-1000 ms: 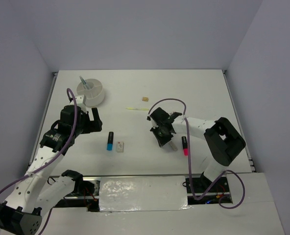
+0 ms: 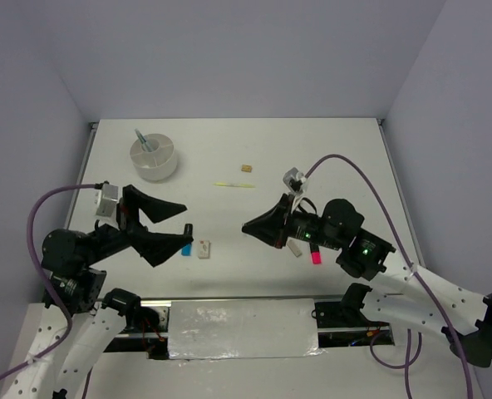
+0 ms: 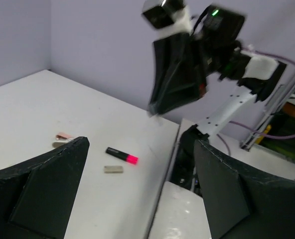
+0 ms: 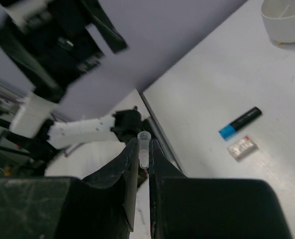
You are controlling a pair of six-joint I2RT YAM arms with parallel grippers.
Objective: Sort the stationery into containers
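My left gripper [image 2: 175, 223] stands open over the front left of the table. My right gripper is raised and shut on a thin white cylindrical item [image 4: 144, 149], possibly a pen; only its rounded end shows. A black-and-blue marker [image 4: 239, 123] and a small pale block [image 4: 241, 147] lie on the table at left front. A black-and-pink marker [image 3: 121, 156], a grey block [image 3: 113, 169] and a blurred pink item [image 3: 64, 135] lie at the right. A yellow stick [image 2: 233, 185] and a small tan block [image 2: 246, 168] lie toward the back.
A round white divided container [image 2: 156, 170] with a pale blue item in it stands at back left. Walls bound the table [image 2: 329, 141] at back and sides. Its back right and centre are mostly clear.
My right arm has risen from low over the right front, its gripper moving toward the middle. My left arm has also lifted and moved forward, its open gripper now larger in the top view.
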